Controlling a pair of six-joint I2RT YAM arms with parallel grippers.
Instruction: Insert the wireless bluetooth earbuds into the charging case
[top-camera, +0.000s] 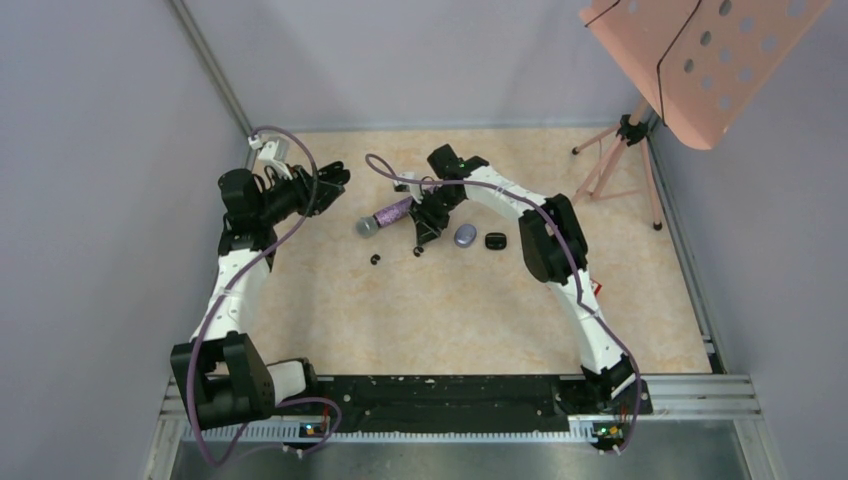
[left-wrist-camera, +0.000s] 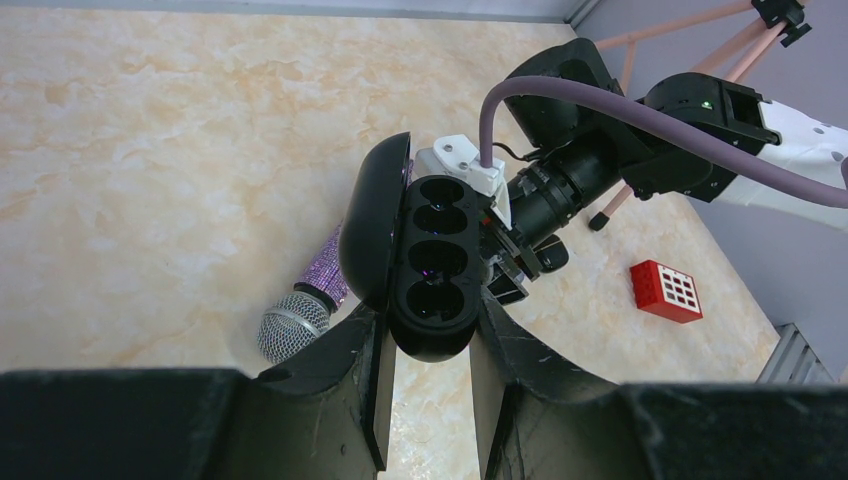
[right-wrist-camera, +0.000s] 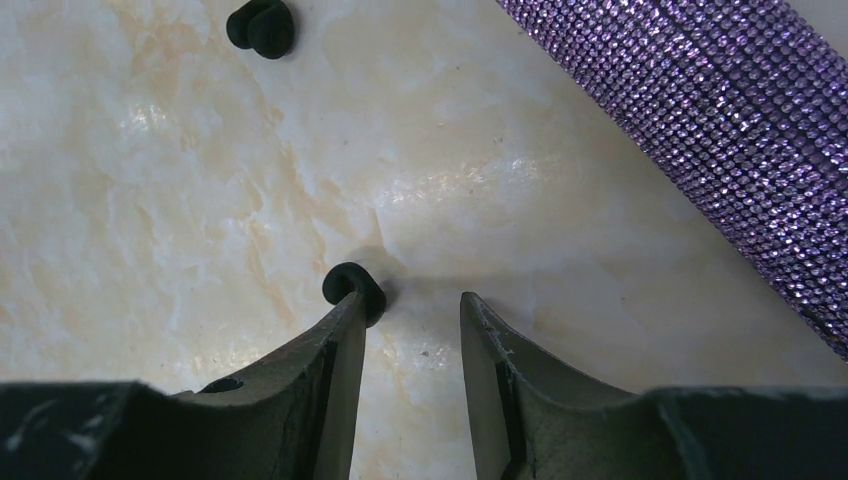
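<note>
The black charging case (left-wrist-camera: 435, 335) hangs upright with its lid up, and my left gripper is shut on its lower end. Its round wells face the left wrist camera and hold no earbuds. Low over the table, my right gripper is part open, with bare table between its fingers. One black earbud (right-wrist-camera: 368, 290) lies at the tip of the left-hand finger in the right wrist view, outside the gap; whether they touch I cannot tell. Another earbud (right-wrist-camera: 262, 27) lies farther off, beyond reach of the fingers, at the top left.
A purple glittery microphone (top-camera: 392, 212) lies just left of the right gripper. Right of it on the table are a bluish oval object (top-camera: 465, 235) and a black box (top-camera: 495, 241). A red block (left-wrist-camera: 665, 290) sits farther right. The front of the table is bare.
</note>
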